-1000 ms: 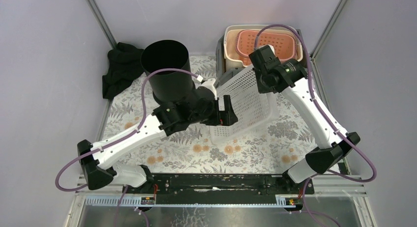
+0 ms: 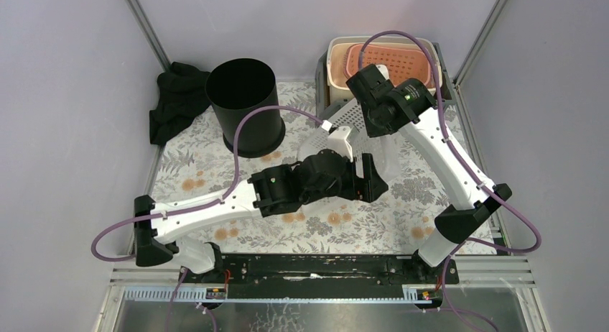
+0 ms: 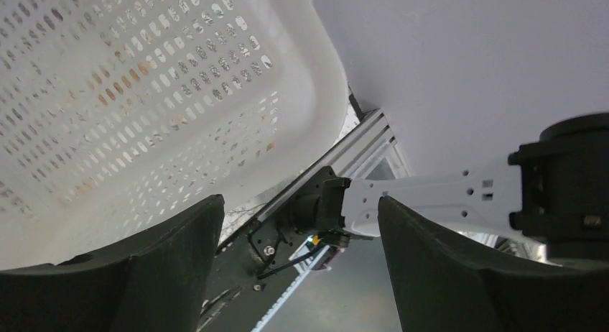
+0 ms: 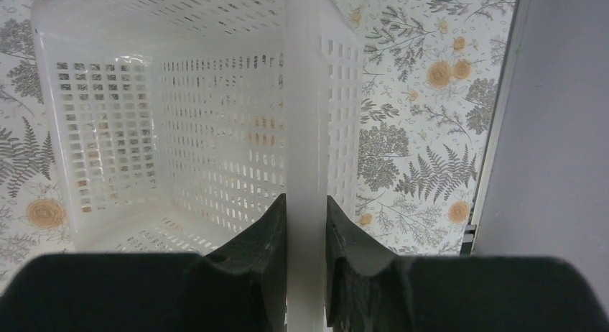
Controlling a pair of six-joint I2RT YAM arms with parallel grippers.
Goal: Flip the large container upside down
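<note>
A translucent white perforated container point(image 2: 347, 116) is held tilted over the patterned mat, partly hidden by both arms in the top view. My right gripper point(image 2: 375, 127) is shut on its rim, which runs between the fingers in the right wrist view. My left gripper point(image 2: 363, 174) hangs over the container's middle and front; in the left wrist view its fingertips point(image 3: 194, 238) are apart, with the container point(image 3: 129, 95) beyond them and nothing clearly between them.
A tall black cylinder point(image 2: 251, 131) stands back left, beside a black cloth point(image 2: 176, 102). Stacked cream and orange baskets point(image 2: 391, 59) sit at the back right. The mat's front left is fairly clear.
My left gripper has moved to the right, across the container. The right gripper has shifted slightly left with the container's rim in it.
</note>
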